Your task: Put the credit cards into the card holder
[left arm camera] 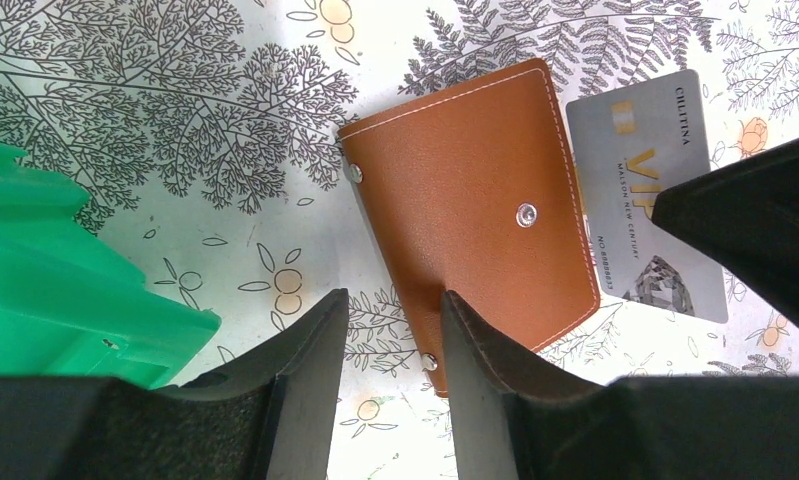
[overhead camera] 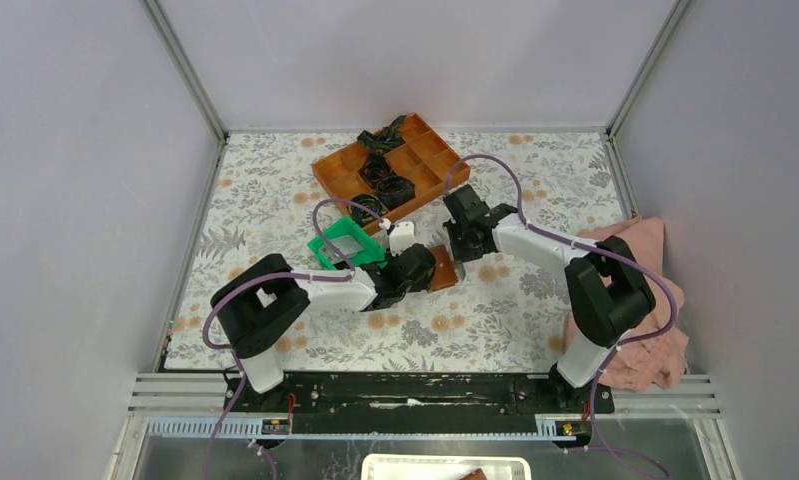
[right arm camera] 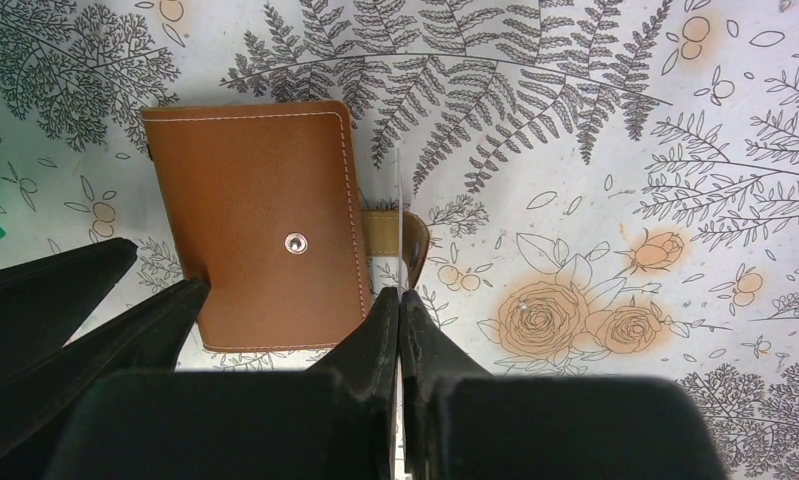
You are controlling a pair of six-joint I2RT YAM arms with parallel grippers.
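Observation:
The brown leather card holder lies on the patterned table, its snap facing up, with a strap tab (right arm camera: 415, 235) showing at its right side in the right wrist view. My left gripper is part open over the holder's near end, one fingertip at the leather. My right gripper is shut on a silver VIP card (left arm camera: 645, 150), held on edge just right of the holder; in its own view the card shows as a thin line between the fingertips.
A green tray (overhead camera: 330, 240) sits left of the holder. A wooden compartment box (overhead camera: 435, 150) with black cable coils is behind. A pink cloth (overhead camera: 655, 350) lies at the right edge. The front-centre table is clear.

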